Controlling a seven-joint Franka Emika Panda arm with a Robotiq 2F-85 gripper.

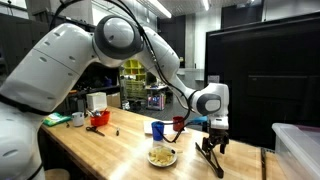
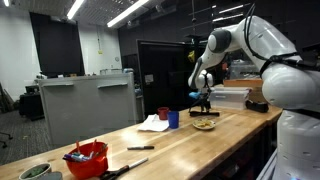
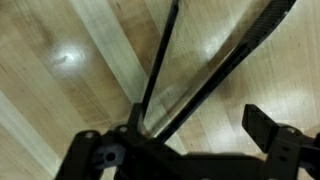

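Observation:
Black tongs [image 3: 243, 50] lie on the wooden table in the wrist view, their two arms spread toward the top and converging near the bottom between my fingers. My gripper is open over them, one black finger on each side, and the fingers look apart from the tongs. In exterior view 1 the gripper [image 1: 217, 142] hangs low over the right part of the table, with the tongs [image 1: 209, 160] just below it. From exterior view 2 the gripper is small and far off, so its height above the tongs is hard to judge.
A plate of yellowish food [image 1: 161, 156] stands left of the tongs, with a blue cup [image 1: 157, 131] and a red mug [image 1: 179, 124] behind. A dark strip [image 1: 263, 164] lies at right, near a clear bin [image 1: 298, 145]. A red basket [image 2: 86, 160] stands farther away.

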